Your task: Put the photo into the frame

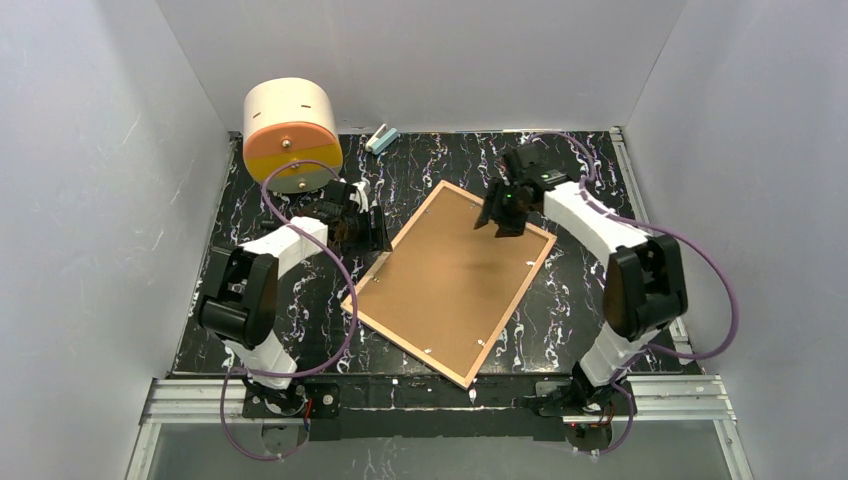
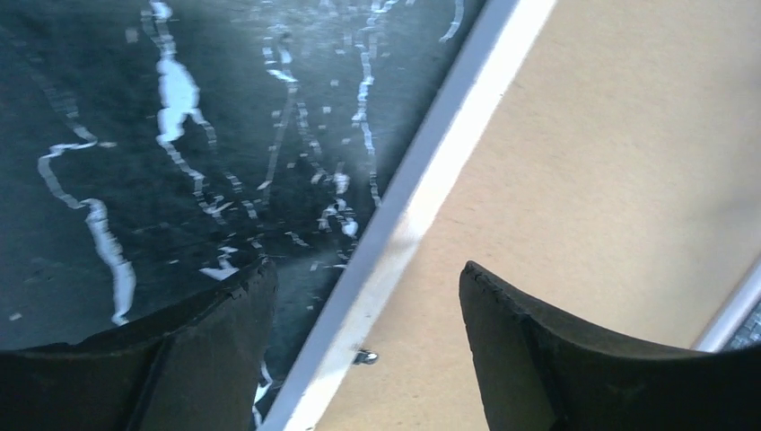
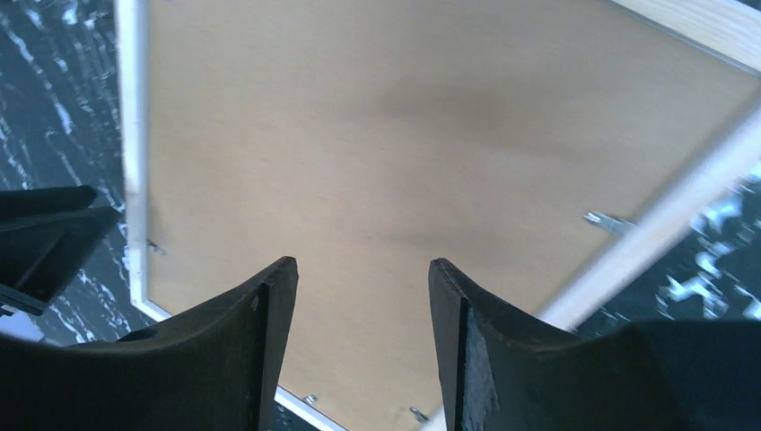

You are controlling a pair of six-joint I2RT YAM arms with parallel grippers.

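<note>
The wooden frame (image 1: 412,348) lies on the dark marbled table, its brown backing board (image 1: 445,275) facing up and its outline turned at an angle. Small metal tabs sit along its inner edges, one (image 2: 365,356) close to the left gripper. Above the frame's left side is my left gripper, part open; the frame's edge passes below, between its fingers, not gripped. My right gripper hangs open over the backing board near the upper right, with nothing between its fingers. No photo can be made out in any view.
A rounded cabinet (image 1: 292,125) with orange and yellow drawers stands at the back left. Close to it lies a light blue stapler-like object (image 1: 381,139). Grey walls enclose the table. Bare table shows at the front right (image 1: 545,340).
</note>
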